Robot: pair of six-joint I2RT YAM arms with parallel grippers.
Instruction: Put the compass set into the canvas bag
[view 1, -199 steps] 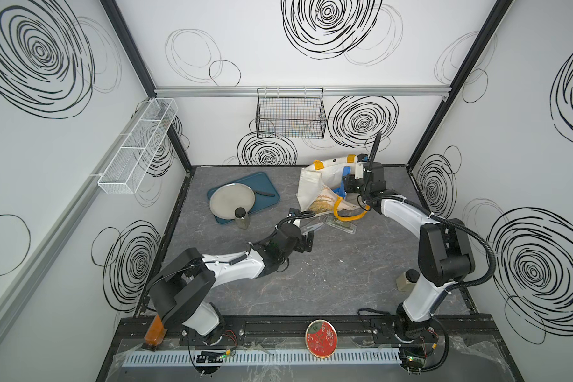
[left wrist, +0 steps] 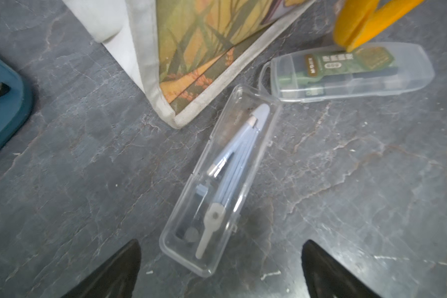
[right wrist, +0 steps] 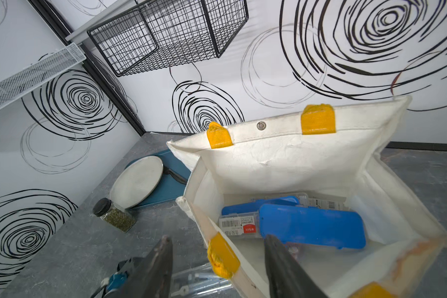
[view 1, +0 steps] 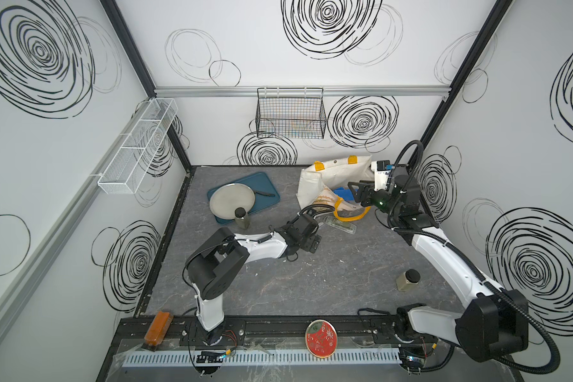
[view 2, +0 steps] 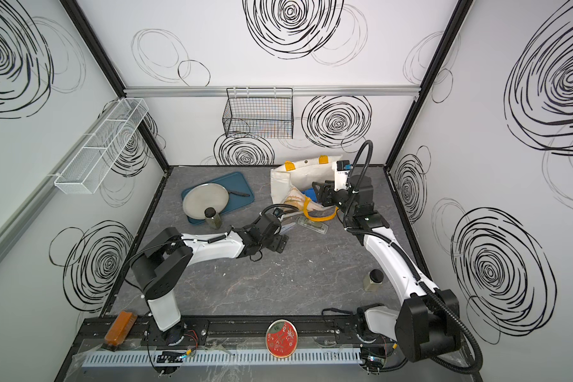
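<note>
My left gripper hangs open over a clear case [left wrist: 218,188] holding a pale blue compass. A second clear case with a green label [left wrist: 350,72] lies beside it, near the folded bag front. The white canvas bag [right wrist: 293,159] stands open, holding blue cases [right wrist: 310,226] and other packaged items. My right gripper is in front of and above the bag, fingers apart with nothing seen between them.
A blue tray [view 1: 267,197] with a plate [view 1: 226,200] sits at the back left, a jar [view 1: 241,218] beside it. Another jar [view 1: 407,280] stands front right. Wire baskets hang on the walls.
My left arm has reached right and forward over the compass case. My right gripper has risen and drawn back from inside the bag, its arm now more extended upward.
</note>
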